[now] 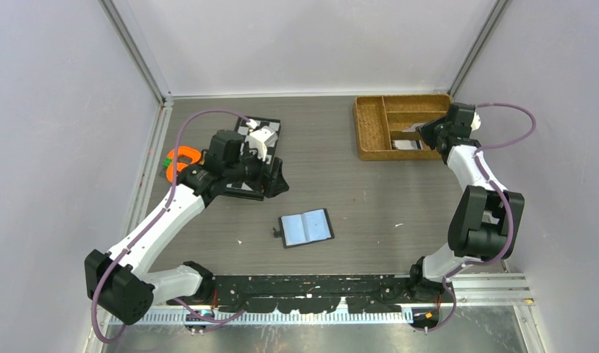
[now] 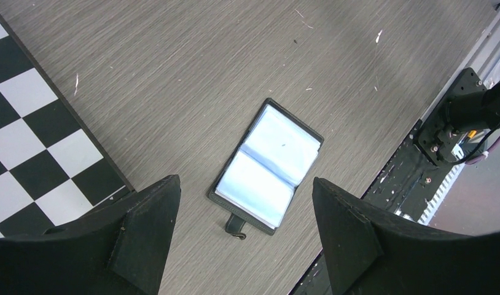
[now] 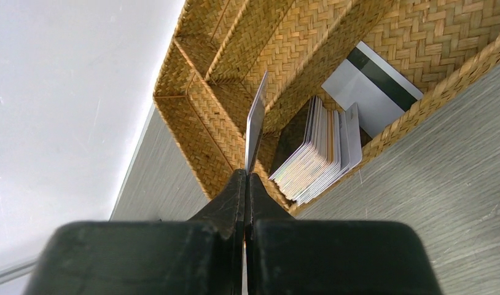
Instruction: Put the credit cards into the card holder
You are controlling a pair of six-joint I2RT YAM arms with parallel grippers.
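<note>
A thin card (image 3: 256, 123) stands edge-on between the tips of my right gripper, which is shut on it above the woven basket (image 3: 413, 117). Below and to the right of it, a stack of cards (image 3: 315, 161) leans in one basket compartment. The open card holder (image 2: 278, 153), dark-rimmed with clear bluish sleeves, lies flat on the table; no card shows in it. My left gripper hangs over the table at left, open, with nothing between its fingers.
Beside the stack lies a pale card with a dark stripe (image 3: 376, 89). A black-and-white checkered board (image 1: 241, 193) sits under the left arm, with orange-handled scissors (image 1: 182, 162) left of it. The table between the checkered board and the basket is clear.
</note>
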